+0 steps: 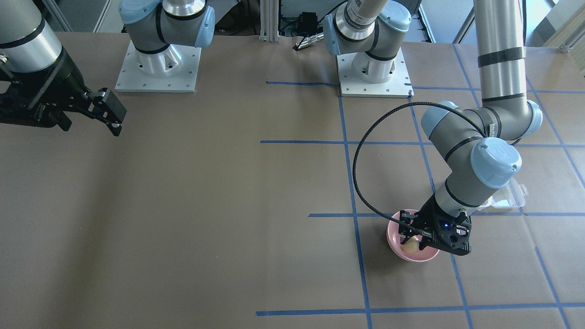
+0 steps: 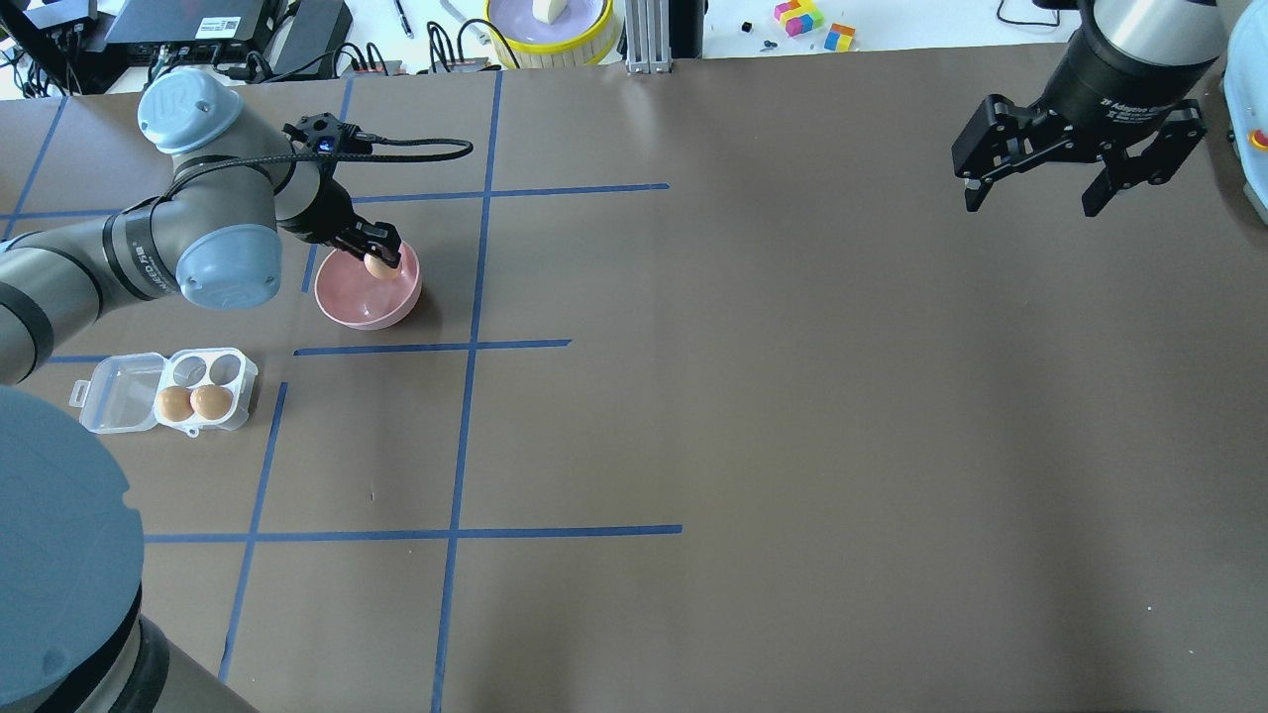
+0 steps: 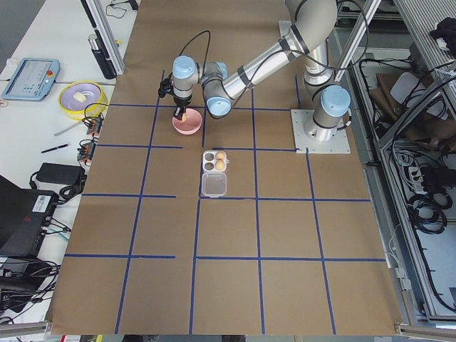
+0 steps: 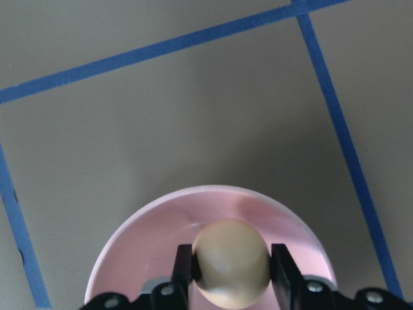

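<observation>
My gripper (image 1: 411, 239) is down at the pink bowl (image 1: 395, 241), shut on a brown egg (image 4: 231, 265). In the left wrist view the egg sits between both fingertips, over the bowl's interior. In the top view the egg (image 2: 380, 266) is within the outline of the bowl (image 2: 351, 303); whether it touches the bowl's bottom I cannot tell.
A clear egg carton (image 2: 119, 392) stands open near the bowl, with two eggs (image 2: 212, 402) in it. Another black gripper (image 2: 1070, 149) hangs over the far side of the table. The middle of the table is clear.
</observation>
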